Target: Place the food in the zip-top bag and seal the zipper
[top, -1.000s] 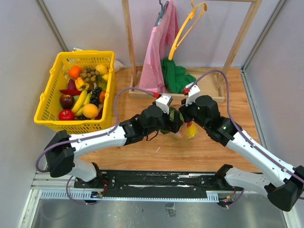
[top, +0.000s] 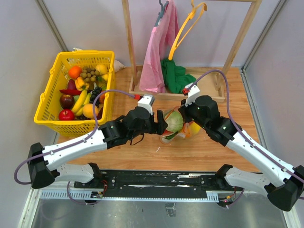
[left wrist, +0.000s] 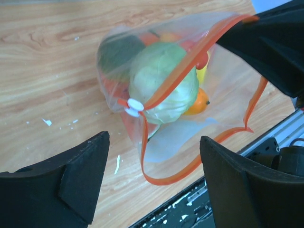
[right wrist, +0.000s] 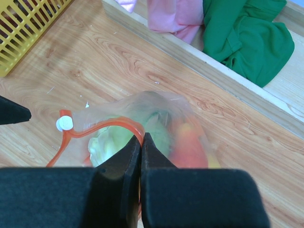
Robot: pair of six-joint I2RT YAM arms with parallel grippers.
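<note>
The zip top bag (left wrist: 118, 71) lies on the wooden table holding a cabbage (left wrist: 156, 80), an orange (left wrist: 197, 102) and other produce, its orange-edged mouth gaping. My right gripper is shut on the bag's orange zipper edge. The white zipper slider sits on the zipper, also seen in the right wrist view. My left gripper stands open above the bag's mouth, at the left of it in the top view, with nothing between its fingers.
A yellow basket (top: 42, 95) of fruit and vegetables is at the back left. A wooden rack (top: 218, 90) with pink and green cloths and hangers stands behind. Bare table (top: 142, 156) lies in front of the bag.
My left gripper has moved left, away from the right gripper, uncovering more of the bag. The right arm holds still.
</note>
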